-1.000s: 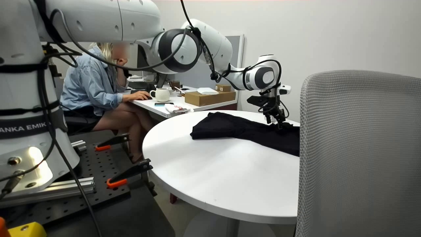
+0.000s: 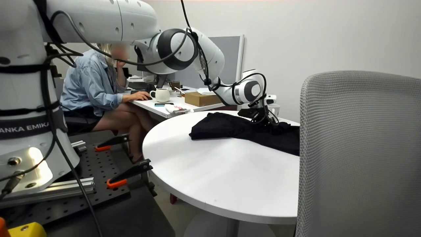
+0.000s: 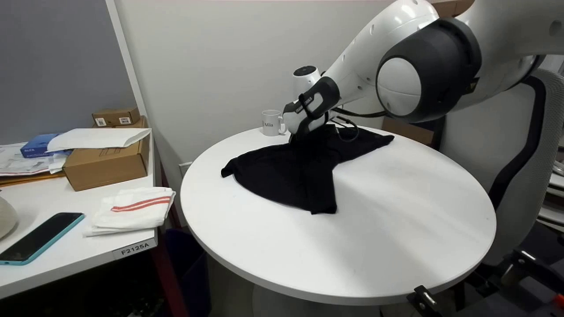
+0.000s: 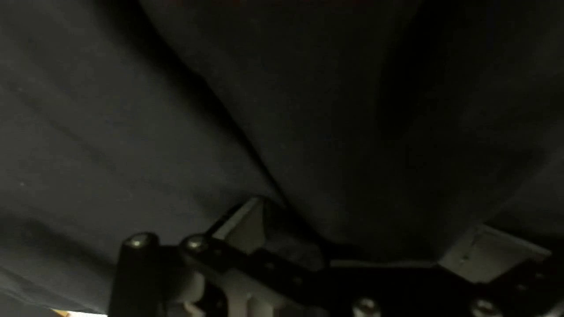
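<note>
A black garment [image 3: 283,174] lies rumpled over the back part of the round white table [image 3: 370,237]. One flap of it spreads toward the table's front, and another part stretches right. My gripper is down at the cloth, its fingers [image 4: 248,227] wide apart. Dark folds of the garment [image 4: 317,116] fill nearly the whole wrist view, with one crease running down between the fingers. No cloth is visibly pinched. In exterior view 2 the fingertips are hidden by the arm and the dark fabric.
A white mug [image 3: 271,123] stands at the table's back edge, close to the gripper. The front of the table is bare. A grey mesh chair [image 2: 359,154] blocks part of exterior view 1. A side desk at left holds a folded towel [image 3: 135,207]; a person sits beyond it.
The gripper has come down onto the garment and shifted somewhat left in exterior view 1. The garment itself has barely changed.
</note>
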